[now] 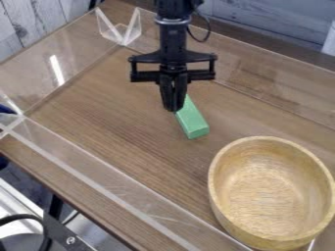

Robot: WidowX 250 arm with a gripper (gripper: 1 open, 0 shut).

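My black gripper (171, 98) reaches down from the top centre over the wooden table, its tip just above the upper end of a green rectangular block (191, 119); whether it touches the block I cannot tell. The fingers look closed together, with nothing seen between them. The block lies lengthwise on the table, slightly slanted.
A large tan round bowl (267, 193) fills the lower right. Clear plastic walls edge the table (105, 137) on the left, and a clear angled piece sits at the top left. Cables lie at the lower left. The table's middle left is bare.
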